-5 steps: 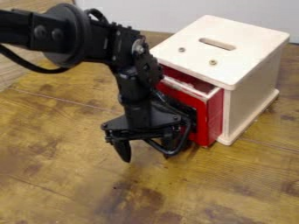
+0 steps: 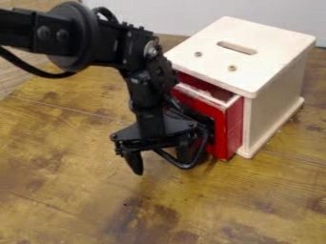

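Observation:
A pale wooden box (image 2: pixel 261 76) with a slot and two bolts on top stands at the back right, a red drawer partly open on its front left face. My black gripper (image 2: pixel 158 152) hangs low over the table, just left of and in front of that drawer, partly covering it. Its fingers point down; whether they are open or shut, and whether anything is between them, I cannot make out clearly.
The wooden table surface (image 2: pixel 76 200) is clear to the left and in front. A white wall is behind the box. My arm spans the upper left of the view.
My gripper has shifted very slightly over the last second; the box and red drawer look unchanged.

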